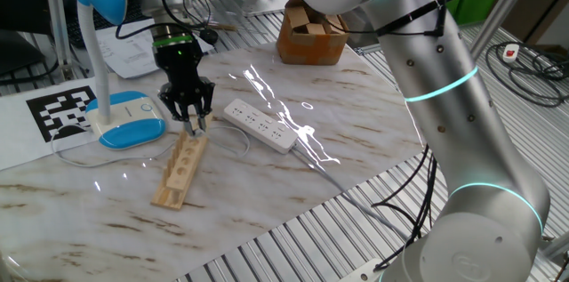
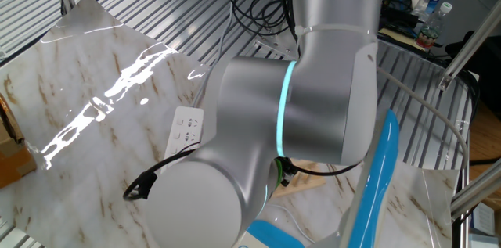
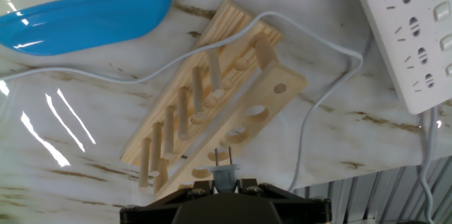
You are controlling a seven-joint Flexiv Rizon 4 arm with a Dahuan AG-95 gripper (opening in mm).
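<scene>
In the wrist view, a grey plug (image 3: 224, 176) with two thin metal prongs pointing away sits between the black fingers of my gripper, which looks shut on it. Behind the plug lies a wooden rack (image 3: 258, 97) with a row of pegs and a row of round holes. Exterior view 1 has the gripper (image 1: 196, 129) pointing down over the rack's far end. To the right of the rack is a white power strip (image 1: 260, 125), its sockets facing up, apart from the plug. The arm hides the gripper's fingers in exterior view 2.
A blue and white desk lamp (image 1: 129, 122) stands left of the gripper, and its thin white cord (image 3: 300, 32) loops across the rack. At the back is an open cardboard box (image 1: 311, 44). The marble tabletop (image 1: 293, 193) is clear in front of the strip.
</scene>
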